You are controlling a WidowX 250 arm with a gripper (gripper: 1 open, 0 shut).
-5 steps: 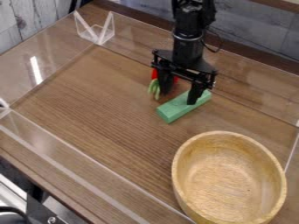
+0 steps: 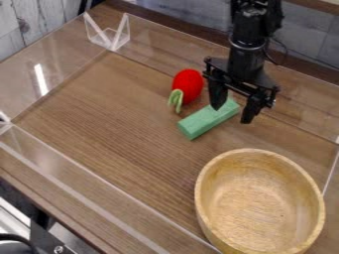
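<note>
My black gripper (image 2: 241, 94) hangs from the top right, its fingertips low over the wooden table at the right end of a green block (image 2: 205, 119). Its fingers are open and hold nothing. A red object with a green stem (image 2: 185, 87), like a pepper or strawberry, lies just left of the block.
A large tan bowl (image 2: 259, 203) fills the lower right. The table (image 2: 93, 149) is mostly clear on the left. A small clear plastic object (image 2: 106, 32) stands near the top left.
My gripper has moved to the right, away from the red object, which is now fully uncovered, and toward the right side of the green block.
</note>
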